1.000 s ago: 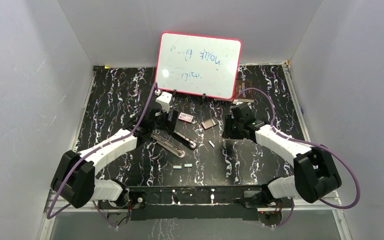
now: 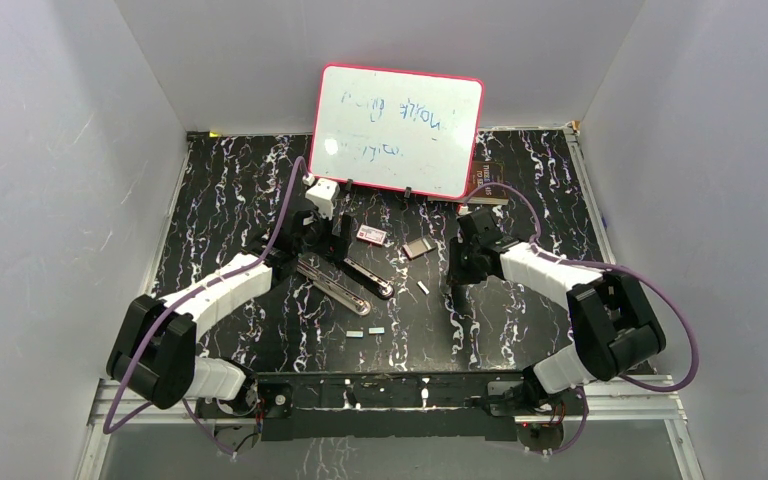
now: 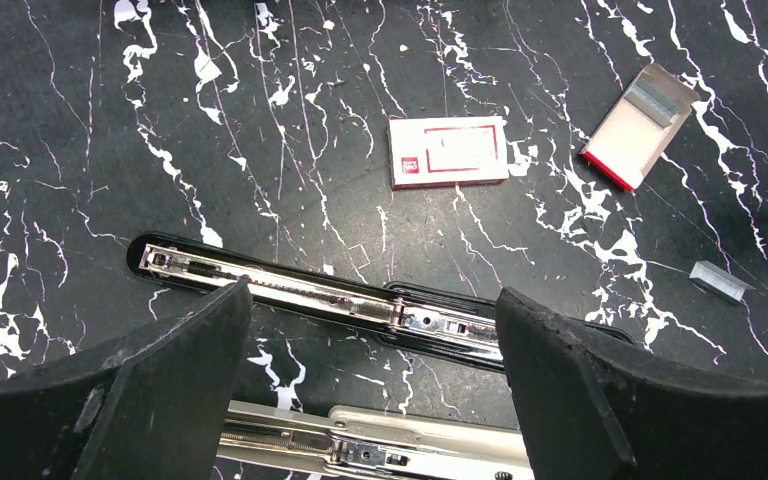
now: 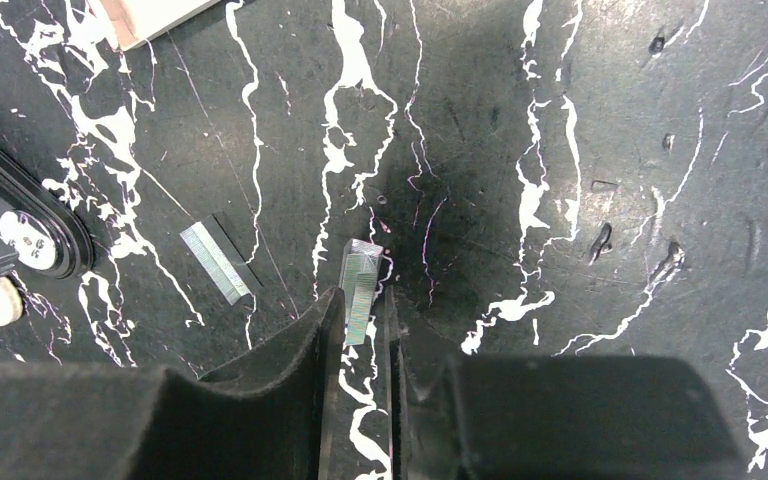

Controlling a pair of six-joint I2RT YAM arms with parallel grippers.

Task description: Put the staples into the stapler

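Note:
Between the narrowed fingertips of my right gripper stands a small silver staple strip (image 4: 360, 292); a sliver of table shows beside it, so no firm grip is visible. Another staple strip (image 4: 218, 258) lies to its left. My left gripper is open above the black stapler (image 3: 290, 292), with nothing held. That stapler lies opened flat, its metal channel and spring exposed. Nearer the camera's lower edge is a silver-beige stapler (image 3: 390, 440), also opened and partly hidden by the left fingers. Two pale strips (image 2: 355, 334) (image 2: 377, 330) rest near the front.
A closed red-and-white box (image 3: 449, 152) sits behind the black stapler. Right of it is an open staple box (image 3: 644, 120) with strips inside. A whiteboard (image 2: 400, 130) stands at the back. The table (image 2: 520, 325) is clear at the front right.
Over the last second my right gripper has shifted slightly, its arm drawing in toward the middle. The left arm moved a little. Boxes and staplers have stayed put.

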